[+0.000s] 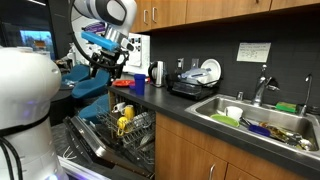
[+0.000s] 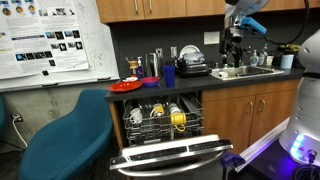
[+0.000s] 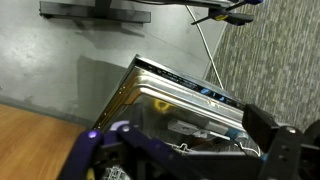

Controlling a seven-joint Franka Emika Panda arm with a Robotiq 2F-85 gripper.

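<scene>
My gripper hangs open high above the dishwasher, with nothing seen between its fingers. In the first exterior view it is at upper left, small and dark against the background. The dishwasher door is lowered, and its silver edge runs at a slant beneath my gripper in the wrist view. Behind the door, the dish rack holds a yellow mug and several pale dishes. The same yellow mug shows in the first exterior view.
On the counter are a red plate, a blue container and a black toaster or rack. The sink holds a green item and utensils. A blue chair stands beyond the dishwasher.
</scene>
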